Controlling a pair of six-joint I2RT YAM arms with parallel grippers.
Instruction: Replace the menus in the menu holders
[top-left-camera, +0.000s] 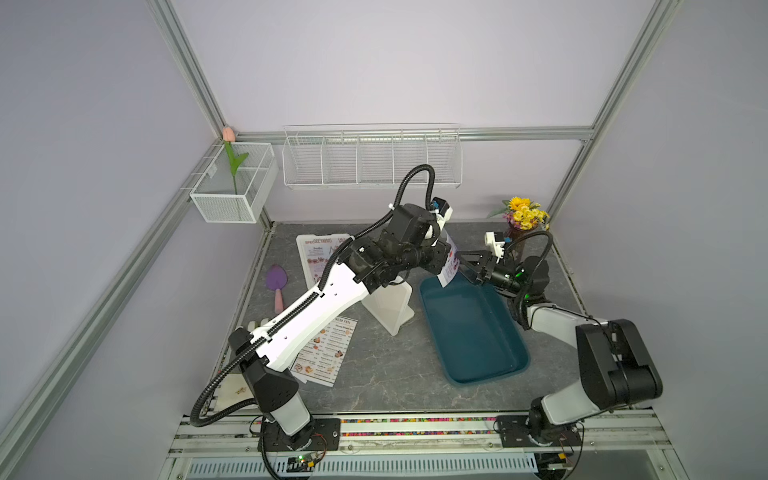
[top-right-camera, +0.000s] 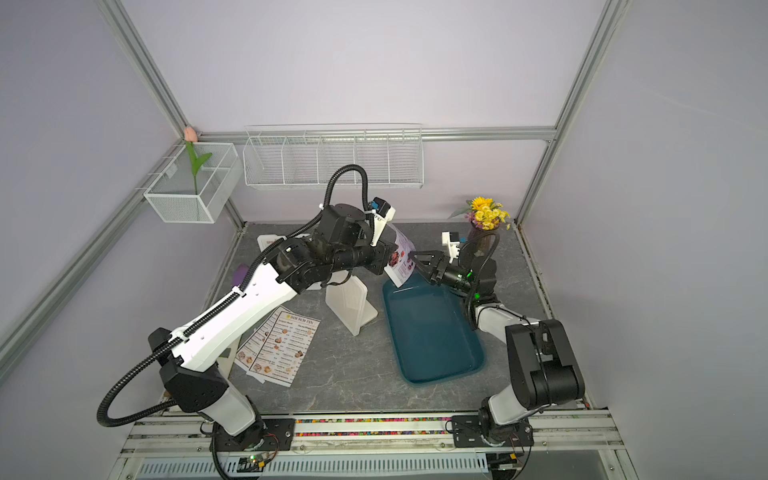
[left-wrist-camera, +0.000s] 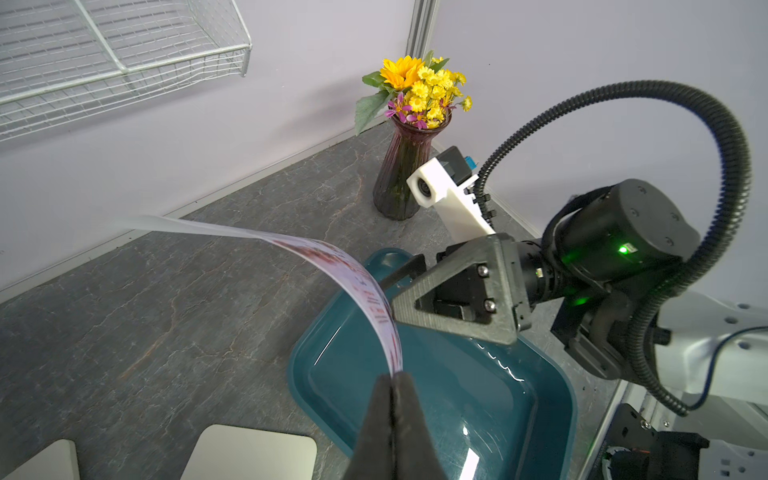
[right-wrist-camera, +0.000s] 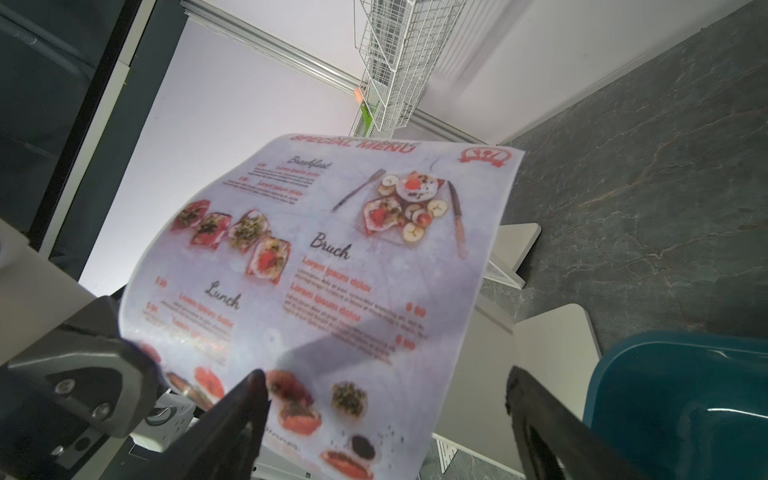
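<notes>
A curved menu sheet, headed Special Menu, hangs above the teal tray, with my left gripper shut on its edge. My right gripper stands open at the sheet, its fingertips close to or around it. On the table are a white menu holder, another holder or sheet with a menu at the back, and printed menus at front left.
The teal tray lies below both grippers. A flower vase stands at back right, a purple spatula at left. Wire baskets hang on the walls.
</notes>
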